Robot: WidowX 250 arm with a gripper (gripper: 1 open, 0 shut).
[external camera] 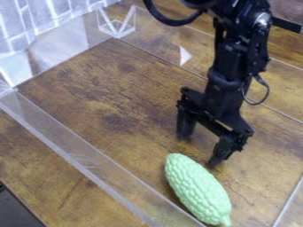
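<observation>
A pale green, bumpy elongated vegetable (197,188) lies on the wooden floor of the enclosure at the bottom centre right. The black gripper (201,142) stands open just above it, low over the wood, with its two fingers spread and nothing visible between them. The fingers are apart from the vegetable.
The wooden surface (89,106) is bare on the left and middle. A clear plastic wall (71,151) runs along the lower left, with more clear walls at the back. Striped white fabric shows at the top left.
</observation>
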